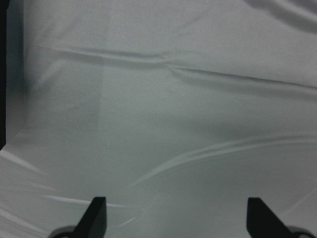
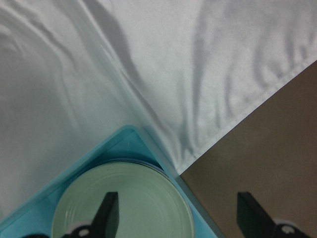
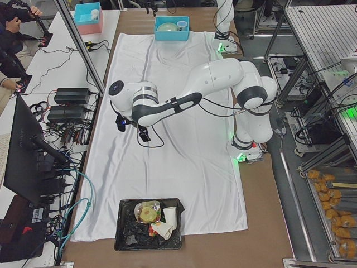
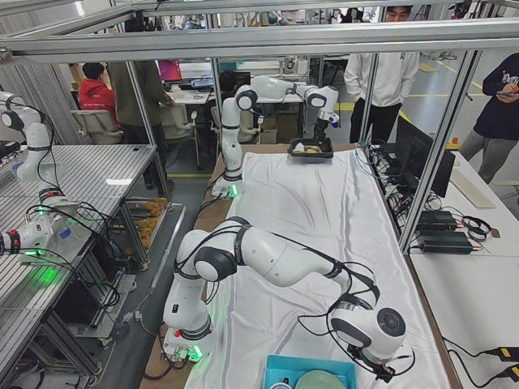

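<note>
In the camera left view, one gripper hangs over the white cloth at the middle; its wrist view shows only cloth between wide-apart fingertips. A black lined tray holds food wrappers and paper at the near end. At the far end a blue bin holds a pale green plate and a cup. In the right wrist view, my right gripper stands open above the bin and plate, nothing between its fingers.
Monitor, black boxes and cables line the left side; metal frame rails stand around the table. The cloth's middle is mostly clear, with brown table showing beyond its edge.
</note>
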